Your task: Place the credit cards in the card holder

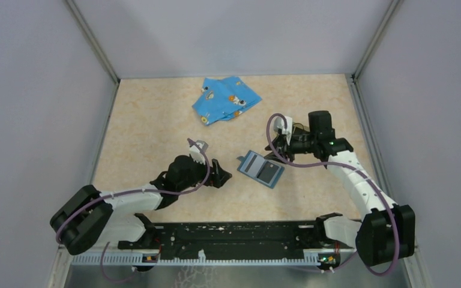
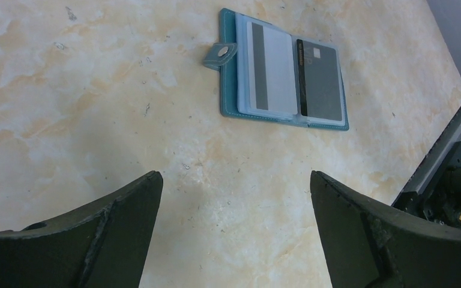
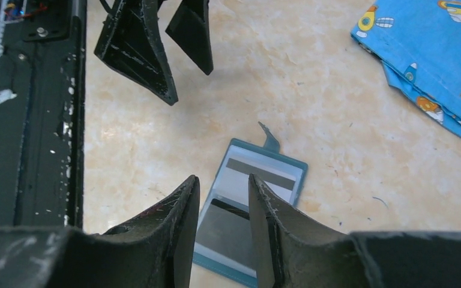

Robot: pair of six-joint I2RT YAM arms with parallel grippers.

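Spread flat on the table is a blue card holder with its snap tab sticking out on one side. A pale card with a dark stripe and a black card lie side by side within the holder's outline. To the left of it, my left gripper stands open above bare table, its fingers well apart and empty. My right gripper hovers over the holder's far side, partly open, with no card visible between its fingertips. One of its fingers hides part of the black card in the right wrist view.
Toward the back lies a folded blue patterned cloth. A tan container shows partly behind the right arm. The table is clear to the left, and its front edge meets a black rail.
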